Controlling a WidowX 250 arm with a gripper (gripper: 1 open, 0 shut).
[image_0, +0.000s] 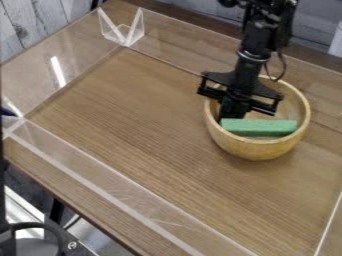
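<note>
A yellow wooden bowl (249, 145) sits on the right side of the wooden table, holding a green bar-shaped block (261, 127) toward its front. My black gripper (230, 108) reaches down into the left part of the bowl, just behind the green block. It looks shut; its tips are partly hidden, and I cannot make out anything held between them.
The wooden table (120, 120) has clear room across its middle and left, bordered by transparent strips. A small clear stand (122, 30) is at the back left. Dark equipment shows at the lower left corner.
</note>
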